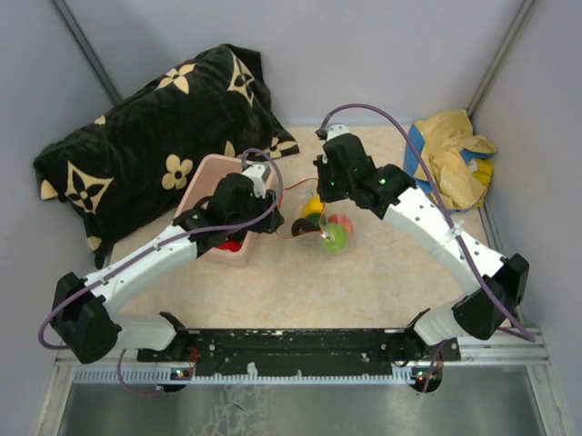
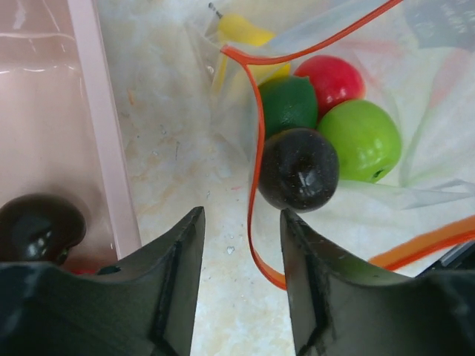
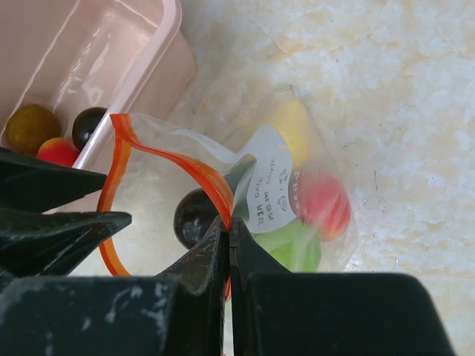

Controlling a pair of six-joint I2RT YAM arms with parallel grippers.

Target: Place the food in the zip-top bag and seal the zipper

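Note:
The clear zip bag (image 1: pixel 336 250) lies on the table with its orange-edged mouth spread wide. Inside it are a dark round fruit (image 2: pixel 299 169), a dark green piece (image 2: pixel 288 102), a red fruit (image 2: pixel 332 81), a green apple (image 2: pixel 361 141) and a yellow fruit (image 2: pixel 243 30). My right gripper is shut on the orange rim (image 3: pixel 211 185) on one side of the mouth. At the opposite side, my left gripper stands part open, its fingers apart, with the rim running through the gap between them.
Left of the bag, the pink bin (image 1: pixel 207 174) holds a dark piece (image 2: pixel 38 228) and other food. A black flowered cushion (image 1: pixel 136 136) lies behind it. A yellow and blue cloth bag (image 1: pixel 447 159) sits at back right. The front table is clear.

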